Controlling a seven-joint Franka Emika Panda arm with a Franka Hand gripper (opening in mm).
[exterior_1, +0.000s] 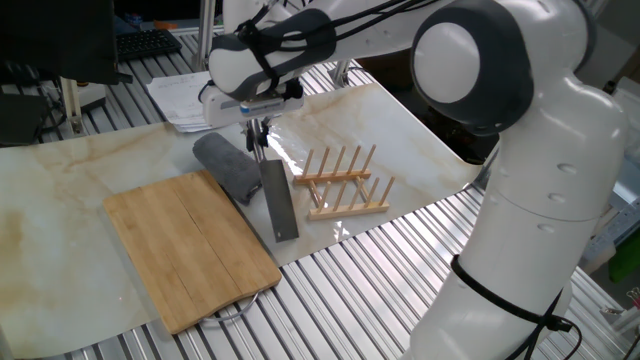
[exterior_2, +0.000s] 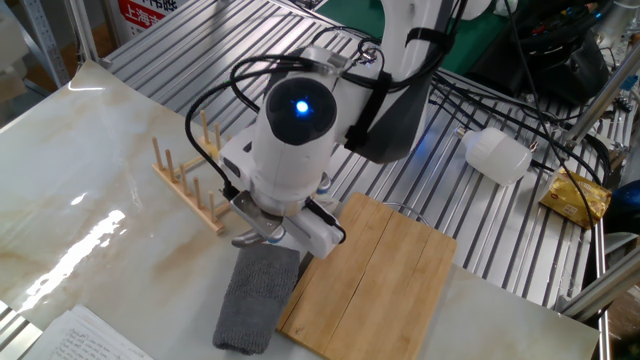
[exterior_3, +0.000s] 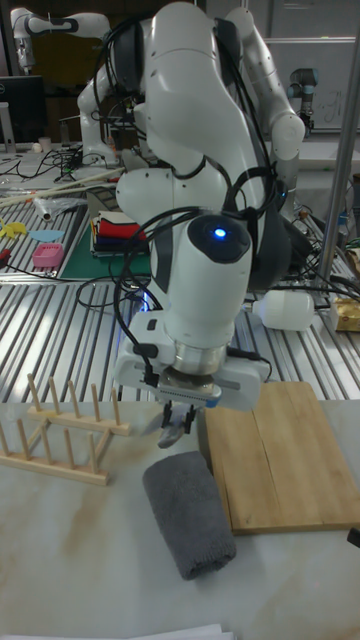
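A cleaver-like knife with a broad dark grey blade hangs point-down from my gripper, which is shut on its slim metallic handle. In exterior view 1 the blade appears between the wooden cutting board and the wooden peg rack. From behind, the arm's hand hides most of the knife; only a bit of it shows below the gripper in exterior view 3. A rolled grey towel lies beside the board. No item stands between the rack's pegs.
Papers lie at the table's far edge in exterior view 1. A white plastic container and a yellow packet sit on the slatted metal surface. The marble-patterned sheet is bare beyond the rack.
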